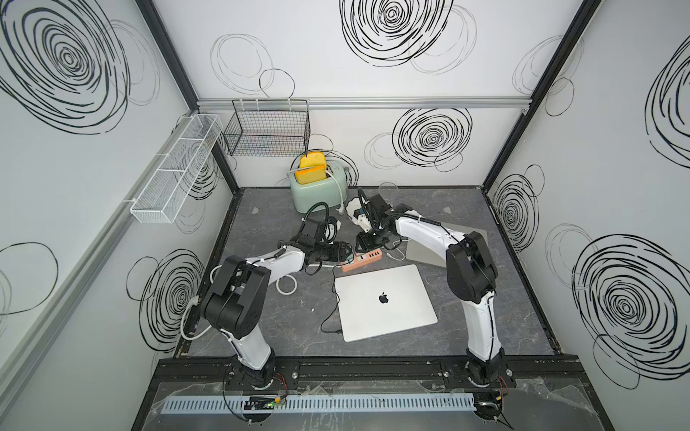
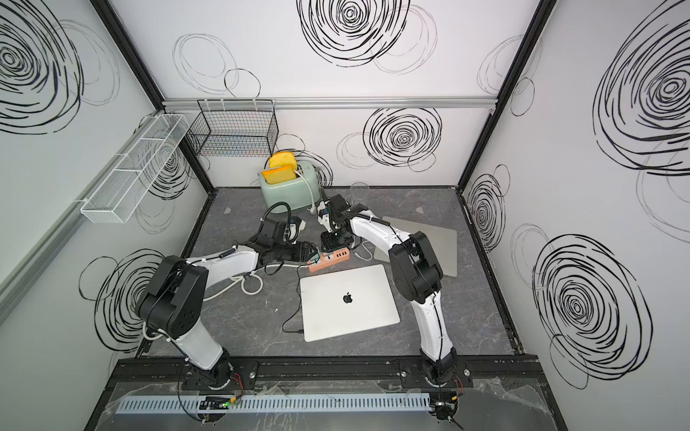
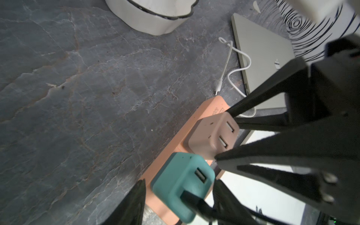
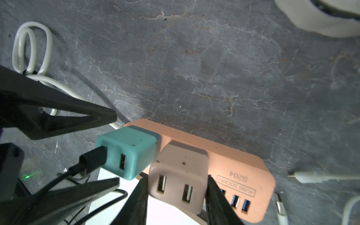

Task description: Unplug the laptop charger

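Note:
The teal charger block (image 4: 127, 150) sits in the left end of the orange power strip (image 4: 240, 165), a black cable plug (image 4: 93, 159) in its face. The cable leads toward the white laptop (image 1: 386, 303). My left gripper stands open around the teal block, one finger on either side; a small gap shows above the block in the right wrist view. Beside it on the strip is a pink adapter (image 4: 180, 172). My right gripper has its fingers close against both sides of that adapter; whether they press on it is unclear.
A mint toaster (image 1: 318, 190) and a white bowl (image 3: 153, 18) stand behind the strip. A grey laptop (image 3: 262, 60) lies to the right, with a loose white cable (image 3: 243, 67) near the strip. Both grippers are crowded close together. The dark tabletop (image 4: 202, 75) behind the strip is mostly bare.

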